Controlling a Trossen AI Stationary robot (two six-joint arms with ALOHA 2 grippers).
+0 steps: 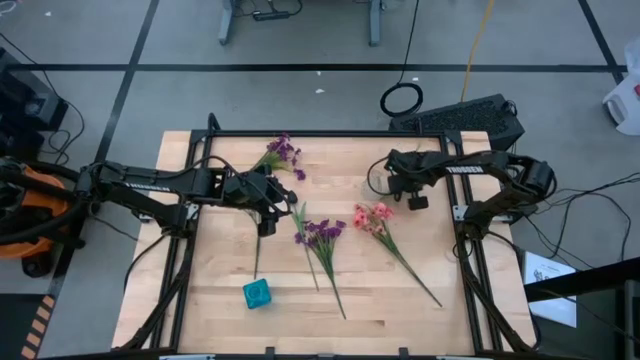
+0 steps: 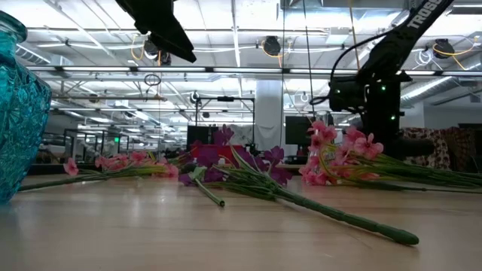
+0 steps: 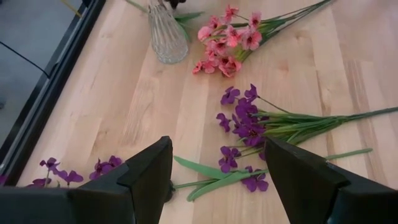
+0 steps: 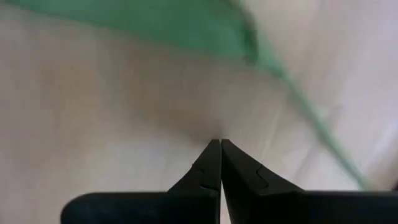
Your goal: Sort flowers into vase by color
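My right gripper is shut with bare fingertips. A green stem (image 4: 311, 118) with a broad leaf (image 4: 155, 28) lies beyond them on the wood, blurred. The left gripper hovers open over the table's left half. Below and beyond its fingers lies a leafy stem (image 3: 221, 182), apart from them. Purple flowers (image 1: 322, 236) and pink flowers (image 1: 375, 222) lie mid-table, and another purple bunch (image 1: 281, 155) is at the back left. The clear vase (image 3: 168, 34) stands near the right gripper; the teal vase (image 1: 257, 294) is at the front left.
Black rails (image 1: 190, 235) run along both sides of the wooden table (image 1: 400, 320). The front right of the tabletop is bare apart from the pink flowers' stems.
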